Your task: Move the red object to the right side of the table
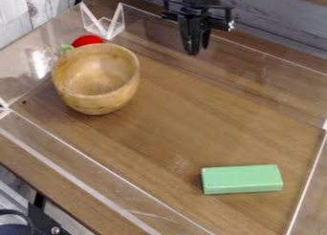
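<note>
A red object [87,41] lies on the table's far left, just behind the wooden bowl, with a small green part at its left. The bowl's rim partly covers it. My gripper [194,50] hangs at the top middle of the camera view, well to the right of the red object and apart from it. Its dark fingers point down; they are too small and dark to show any gap. Nothing red shows at them.
The round wooden bowl [96,91] stands at the left. A mint-green block [242,179] lies at the front right. Between them, the middle and right of the wooden table [211,110] are bare. A raised border [115,205] runs along the near left edge.
</note>
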